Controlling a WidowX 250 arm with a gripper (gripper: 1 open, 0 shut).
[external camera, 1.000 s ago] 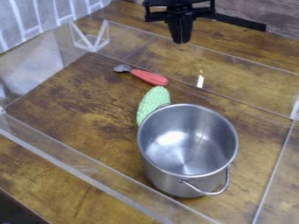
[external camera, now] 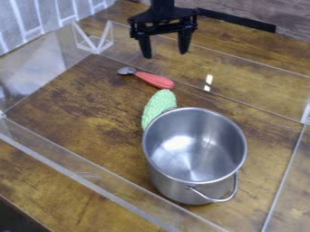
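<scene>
My black gripper [external camera: 162, 45] hangs at the top centre, its two fingers apart with nothing visible between them, above and behind the other things. A utensil with a red handle [external camera: 154, 80] and a small metal head lies on the wooden surface below it. A green, textured oblong object [external camera: 159, 104] lies beside a large steel pot [external camera: 194, 149], partly behind it. The pot stands at the front right with its handle toward the front.
Clear plastic walls [external camera: 49, 149] border the wooden work area [external camera: 79, 118] on several sides. The left part of the surface is clear, as is the area at the back right.
My gripper came down over the last second and has shifted to the left. The pot, the green object and the utensil have not moved.
</scene>
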